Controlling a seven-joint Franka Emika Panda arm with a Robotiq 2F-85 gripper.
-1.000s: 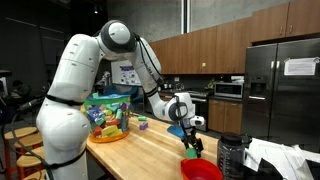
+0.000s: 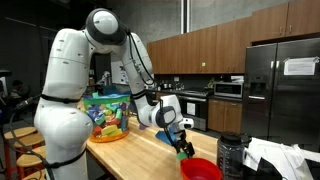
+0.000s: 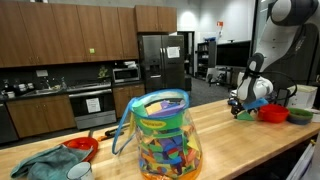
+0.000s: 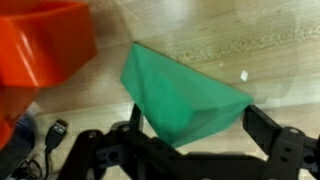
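A green, block-like object with slanted faces is over the wooden table in the wrist view, its near end between the two fingertips of my gripper. The fingers stand wide, one finger at each side of it; whether either touches it I cannot tell. In exterior view 1 a bit of the green object shows under the gripper, just behind the red bowl's rim. Exterior view 2 shows the arm low at the table's far right end, too small for detail.
A red bowl is close beside the green object; its orange-red wall fills the wrist view's upper left. A black canister stands to its right. Toys fill a large colourful basket. The table's middle is mostly clear.
In exterior view 1 the arm has shifted left, nearer the camera. The red bowl stays where it was.
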